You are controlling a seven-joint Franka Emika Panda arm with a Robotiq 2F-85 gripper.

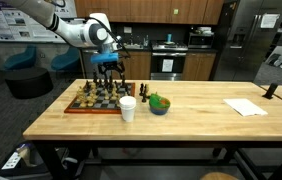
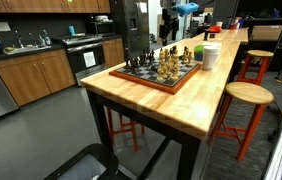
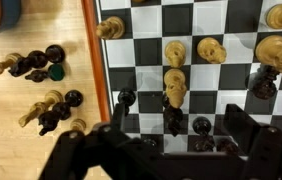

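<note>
A chessboard (image 1: 76,107) with light and dark pieces lies at the left of the wooden table. My gripper (image 1: 108,75) hovers over its far part, fingers apart and pointing down. From the wrist, the open gripper straddles several dark pieces at the bottom of the picture, none visibly gripped. A dark piece (image 3: 174,120) stands in line between the fingers, with a light piece (image 3: 174,88) just above it. Another dark piece (image 3: 127,97) is near the left finger. In the second exterior view, light pieces (image 2: 168,65) crowd the board's near right side.
Off the board's edge lie several loose pieces (image 3: 51,108), light and dark. A white cup (image 1: 128,108) and a bowl (image 1: 159,105) with green and yellow things stand to the board's right. White paper (image 1: 245,107) lies farther right; the table between is clear.
</note>
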